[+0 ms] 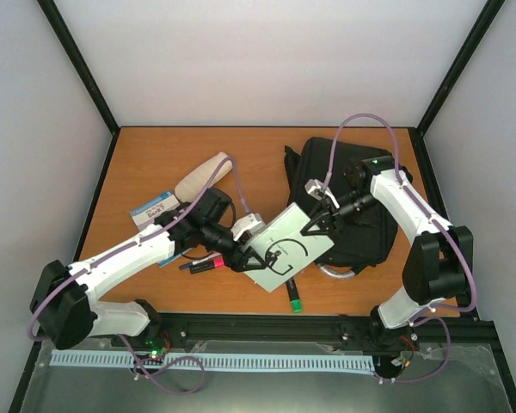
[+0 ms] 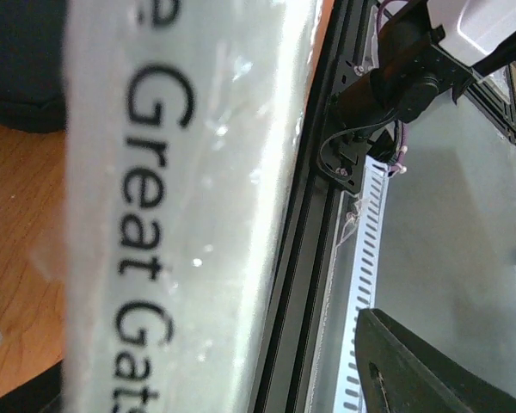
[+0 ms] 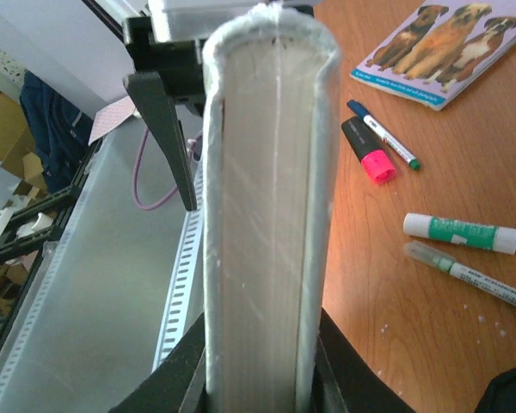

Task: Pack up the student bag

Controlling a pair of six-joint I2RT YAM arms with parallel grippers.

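A pale book in clear wrap (image 1: 294, 237), with "The Great Gatsby" on its spine, is held above the table's front middle. My right gripper (image 1: 320, 228) is shut on its right end; the book's edge (image 3: 271, 215) fills the centre of the right wrist view. At its left end stands my left gripper (image 1: 256, 258), fingers apart. In the left wrist view the spine (image 2: 181, 215) looms very close, toward the left finger and mostly hiding it, while the right finger (image 2: 396, 366) is well clear. The black bag (image 1: 380, 241) lies flat at the right, partly beneath my right arm.
A dog-cover booklet (image 3: 443, 43), a black marker with pink cap (image 3: 368, 151), a thin pen (image 3: 383, 135), a glue stick (image 3: 461, 232) and another pen (image 3: 490, 288) lie on the table. A green-ended marker (image 1: 293, 295) is near the front edge. Behind my left arm rests a beige pouch (image 1: 202, 178).
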